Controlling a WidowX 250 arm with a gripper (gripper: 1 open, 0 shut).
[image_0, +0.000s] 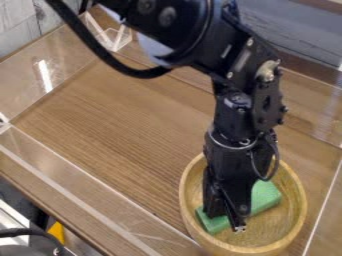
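A round yellowish wooden bowl (286, 231) sits at the lower right of the table, with a green block (258, 200) lying inside it. My black gripper (230, 205) reaches down into the bowl over the block's left part, hiding some of it. Its fingertips are small and dark, and I cannot make out whether they are apart or closed, or whether they touch the block.
The wooden table (107, 140) is clear across its middle and left, with clear plastic edging along its borders. A black cable crosses the upper left. Something dark with a yellow part sits at the lower left edge.
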